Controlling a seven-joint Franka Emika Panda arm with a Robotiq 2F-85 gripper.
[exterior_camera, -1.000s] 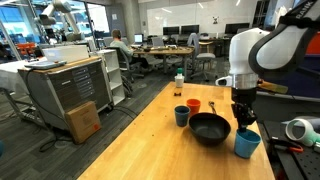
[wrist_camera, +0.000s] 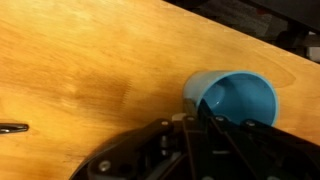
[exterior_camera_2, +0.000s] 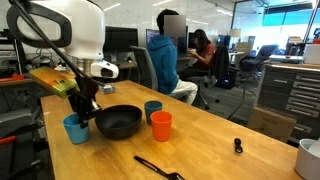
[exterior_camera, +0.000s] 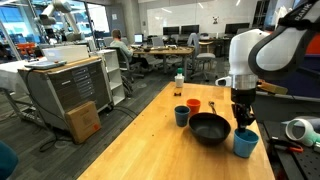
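Observation:
A light blue cup (exterior_camera: pixel 245 143) stands near the table's right front edge; it also shows as a light blue cup (exterior_camera_2: pixel 76 128) in exterior view 2. My gripper is shut on the cup's near wall at the rim, with the opening facing up toward the wrist camera. From the side, the gripper (exterior_camera: pixel 242 126) points downward over the cup. The inside of the cup looks empty in the wrist view. How firmly the fingers press on the wall is hard to see.
Close beside the cup is a black bowl (exterior_camera_2: pixel 118 122). Beyond it are a dark blue cup (exterior_camera_2: pixel 153 108) and an orange-red cup (exterior_camera_2: pixel 161 126). A black-handled utensil (exterior_camera_2: pixel 160 168) and a white container (exterior_camera_2: pixel 308 158) lie elsewhere. The table's left front is free.
The arm and the cup look the same as before in exterior view 1.

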